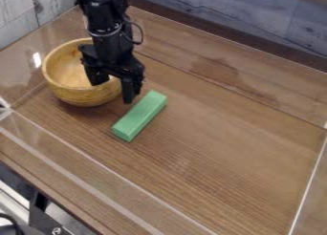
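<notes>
My black gripper [111, 78] is open over the right part of a yellow oval bowl [64, 71] at the upper left, its fingers pointing down. A green rectangular block [140, 117] lies flat on the wooden table just to the lower right of the bowl, apart from the fingertips. The inside of the bowl is partly hidden by the gripper.
The wooden table [230, 134] is clear across the middle and right. Walls edge it at the top and left, and dark cables show at the bottom left corner.
</notes>
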